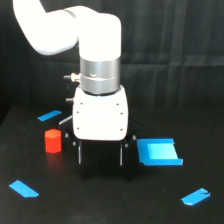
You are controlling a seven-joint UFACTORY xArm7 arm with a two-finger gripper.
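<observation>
A small red block (53, 141) sits on the dark surface left of my gripper. The white gripper (101, 157) points down near the middle of the camera view. Its two thin dark fingers stand well apart, and nothing shows between them. It is open, between the red block and a blue square (146, 157) with a pale middle to the right. The gripper is apart from the block in this view; how high its fingertips are above the surface I cannot tell.
Blue tape strips mark the surface at the back left (49, 115), front left (23, 189) and front right (196, 197). The dark tabletop (110, 200) in front of the gripper is clear. A black curtain (170, 60) hangs behind.
</observation>
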